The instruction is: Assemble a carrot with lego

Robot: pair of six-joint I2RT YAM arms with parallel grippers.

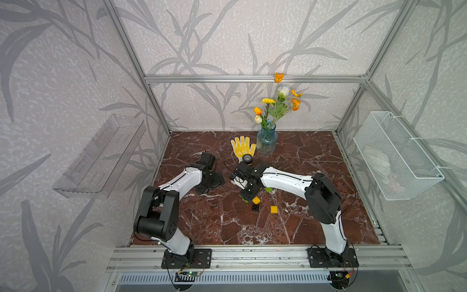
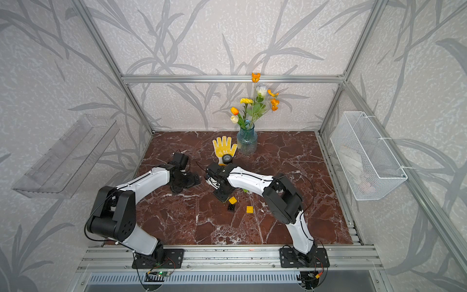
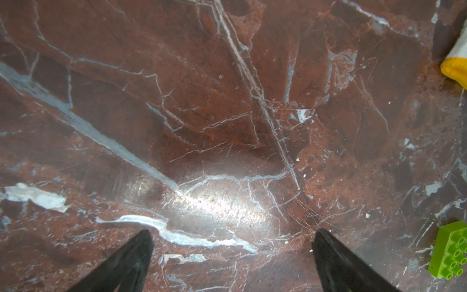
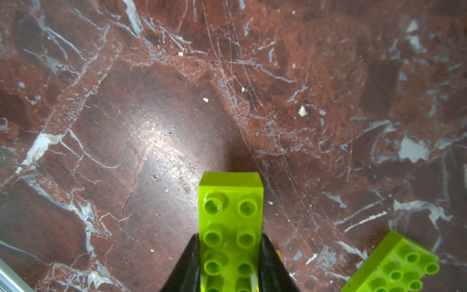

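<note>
In the right wrist view a long lime green lego brick point(image 4: 230, 221), studs showing, is held between the fingers of my right gripper, which is shut on it. A second green brick point(image 4: 394, 265) rests on the table to its right. My left gripper stands open above bare table, nothing between its fingers. At the right of the left wrist view lies a green brick point(image 3: 450, 250). Close to the right gripper are a yellow brick point(image 1: 256, 200) and a black brick point(image 1: 255, 207), with another yellow brick point(image 1: 274, 209) to their right.
A yellow and white glove point(image 1: 242, 147) lies further back, a dark round object point(image 1: 247, 158) at its cuff. Behind stands a glass vase point(image 1: 266, 140) with flowers. A white wire basket point(image 1: 399, 155) and a clear tray point(image 1: 102, 155) hang at the sides. The front left table is free.
</note>
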